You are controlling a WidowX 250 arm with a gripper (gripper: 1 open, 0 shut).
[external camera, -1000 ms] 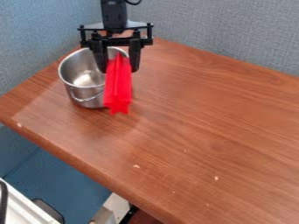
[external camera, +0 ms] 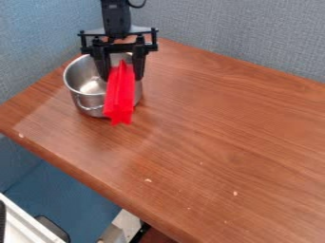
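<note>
My black gripper is shut on a red object, long and ridged, which hangs down from between its fingers in front of a steel pot. The pot stands near the left edge of the wooden table, partly hidden by the gripper and the red object. Whether the red object touches the pot is unclear.
The table's middle and right are clear. Grey-blue padded walls rise at the back and left. Below the front left edge, a white bin shows in the corner.
My gripper and the red object have moved slightly to the left, further across the front of the pot. The pot looks unmoved.
</note>
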